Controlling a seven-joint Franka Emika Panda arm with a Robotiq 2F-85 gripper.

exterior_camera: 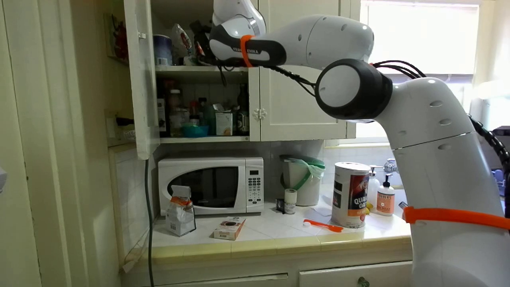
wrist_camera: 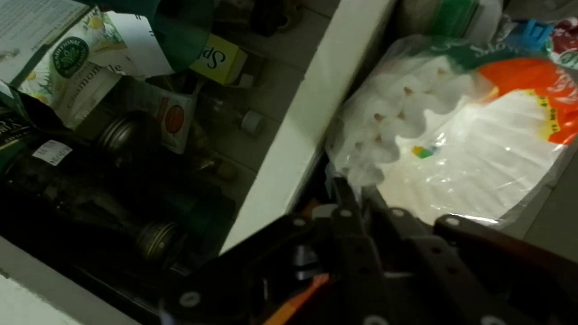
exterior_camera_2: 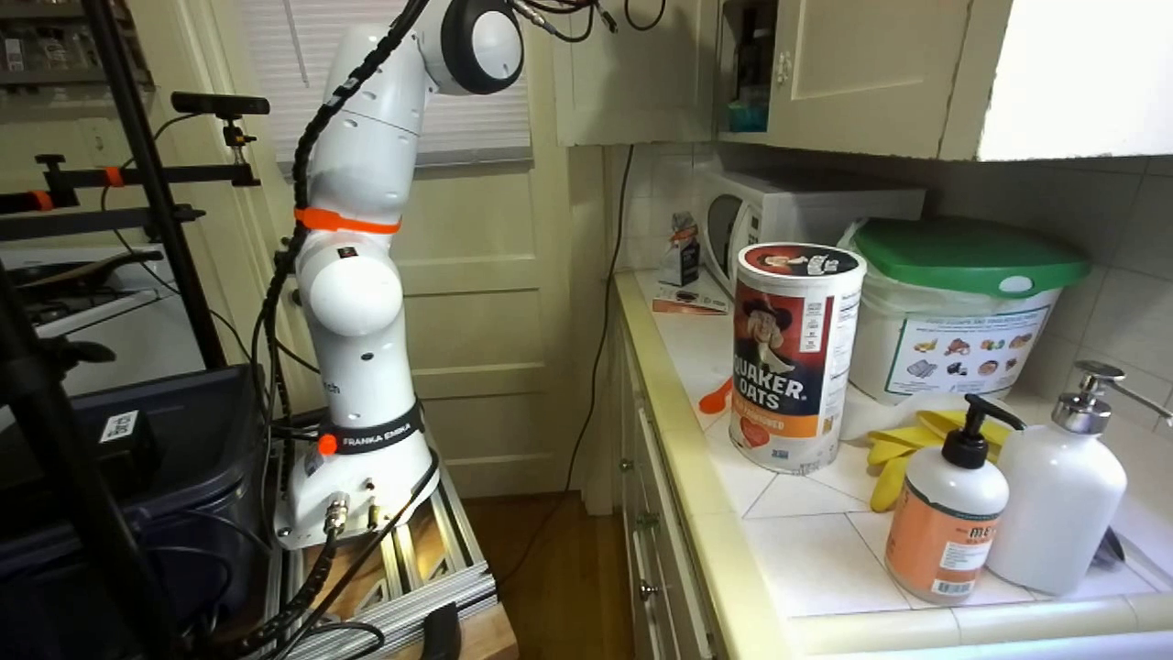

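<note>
A clear plastic bag (wrist_camera: pixel 455 157) with green and orange print and white contents fills the upper right of the wrist view. My gripper is at its lower left corner, shut with the fingertips close together on what appears to be the bag's plastic; the exact pinch is dark and partly hidden. In exterior view 1 the bag (exterior_camera: pixel 181 40) leans upright on the upper shelf (exterior_camera: pixel 201 69) of the open cabinet, beside the arm's end.
A blue canister (exterior_camera: pixel 162 50) stands left of the bag. The open cabinet door (exterior_camera: pixel 141 81) bounds the left side. Jars and boxes crowd the lower shelf (exterior_camera: pixel 205 140). Below, the counter holds a microwave (exterior_camera: pixel 255 203), a coffee bag (exterior_camera: pixel 180 215) and an oats canister (exterior_camera: pixel 350 196).
</note>
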